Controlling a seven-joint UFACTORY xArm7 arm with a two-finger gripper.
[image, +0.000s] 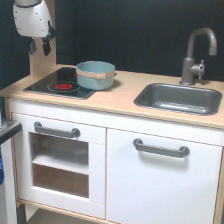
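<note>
At the top left of the camera view, my gripper (39, 47) hangs above the counter, high over the left end of the stove. Its two dark fingers are apart and nothing shows between them, so it looks open. A blue-grey pot (96, 79) with a tan handle on its near side stands upright at the right part of the black stove top (40, 85). The pot's inside shows only as a narrow strip, and its contents cannot be made out. Clear space separates gripper and pot.
A dark sink (180, 98) with a grey faucet (190, 62) is set into the right of the wooden counter (122, 95). Below are white cabinet doors with grey handles (161, 148). A wooden panel (42, 62) rises behind the stove. Bare counter lies between pot and sink.
</note>
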